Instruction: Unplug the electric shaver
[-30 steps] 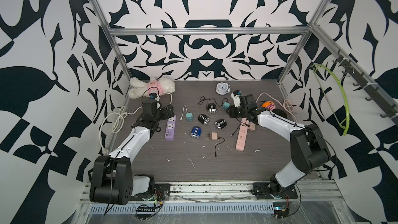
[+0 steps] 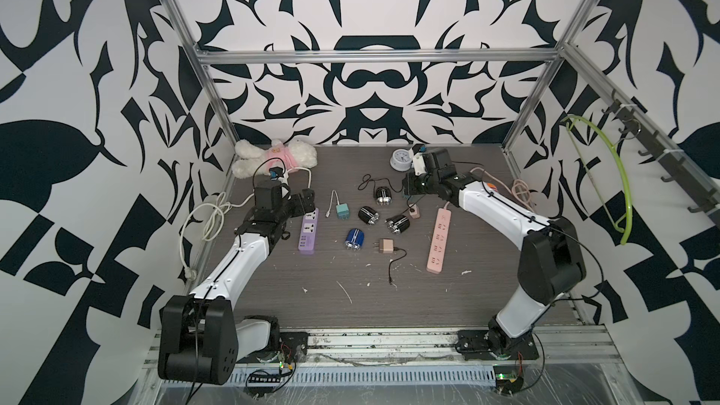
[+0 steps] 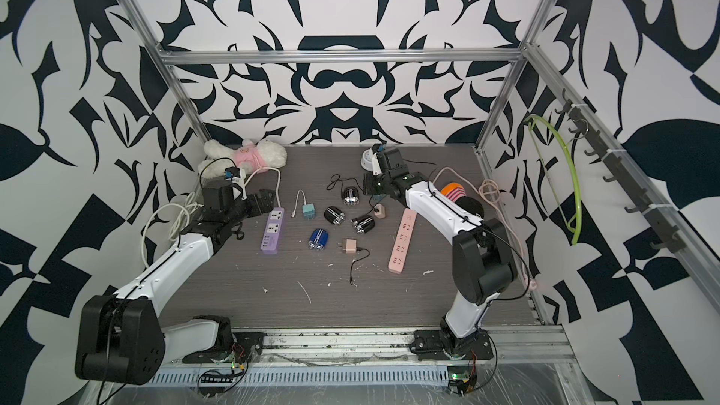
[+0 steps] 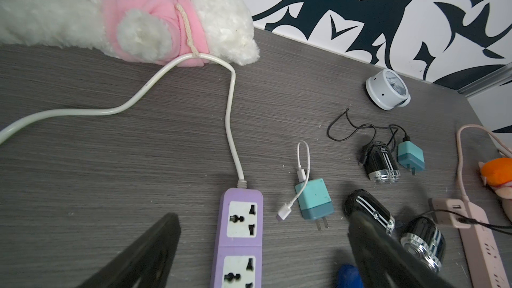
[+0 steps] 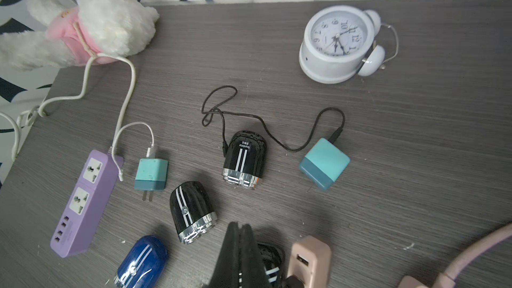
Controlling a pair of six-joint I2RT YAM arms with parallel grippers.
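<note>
My right gripper (image 2: 409, 184) is shut above the back middle of the table, a black cable running down from it to a pink adapter (image 2: 414, 210). In the right wrist view its fingertips (image 5: 233, 229) meet; the cable between them is too dark to make out. Beneath lies a black shaver (image 5: 271, 260), partly hidden by the fingers, with the adapter beside it. A second black shaver (image 5: 243, 157) is joined by cable to a teal adapter (image 5: 325, 162). A third black shaver (image 5: 192, 210) lies loose. My left gripper stands open over the purple strip (image 4: 239, 234), holding nothing.
The pink power strip (image 2: 438, 243) lies right of the shavers. A blue shaver (image 2: 354, 238), another pink adapter (image 2: 386, 246) and a second teal adapter (image 2: 342, 210) are scattered in the middle. An alarm clock (image 5: 336, 42) stands at the back. The table's front is mostly clear.
My right gripper has moved left and back. The pink adapter with the cable has come along, from beside the pink strip to beside the shaver. The left arm has lowered slightly.
</note>
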